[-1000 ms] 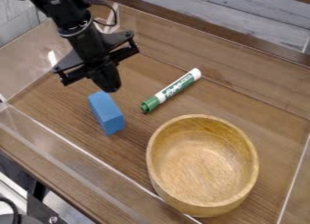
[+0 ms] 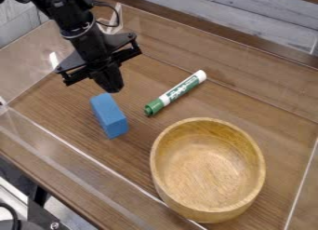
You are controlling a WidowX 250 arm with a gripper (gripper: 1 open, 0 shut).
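The black robot arm reaches down from the top left, its gripper [image 2: 110, 81] shut, with nothing seen between its fingers. Just below it, a blue block [image 2: 110, 115] lies on the wooden table [image 2: 236, 94], apart from the gripper. A green and white tube [image 2: 176, 93] lies diagonally to the right of both. A round tan bowl [image 2: 206, 169] stands at the lower right.
The table's left part and its upper right are clear. A raised edge runs along the lower left, with dark cables beyond it in the bottom left corner.
The gripper has shifted very slightly. The block, tube and bowl have not visibly moved.
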